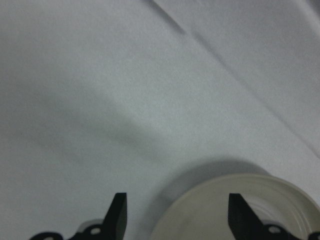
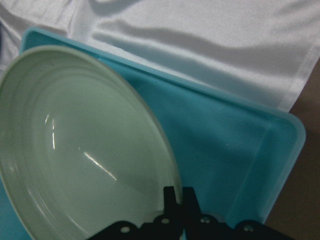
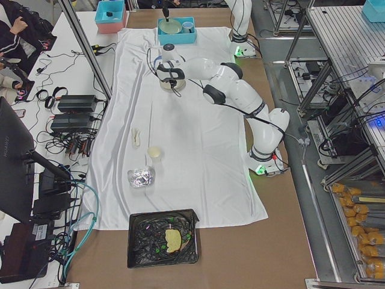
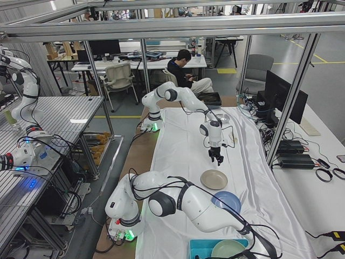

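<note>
In the right wrist view my right gripper is shut on the rim of a pale green plate (image 2: pixel 85 125), which is over a blue bin (image 2: pixel 225 155). My left gripper hangs open above a beige plate (image 1: pixel 200 215), its fingers apart with nothing gripped between them. In the camera right view that beige plate (image 4: pixel 214 181) lies on the white cloth beside a blue plate (image 4: pixel 226 198).
A black tray (image 3: pixel 138 253) with a yellow item stands at the table's near end in the camera left view. A foil packet (image 3: pixel 141 177), a cream round item (image 3: pixel 154 152) and a pale slender item (image 3: pixel 135 137) lie on the cloth.
</note>
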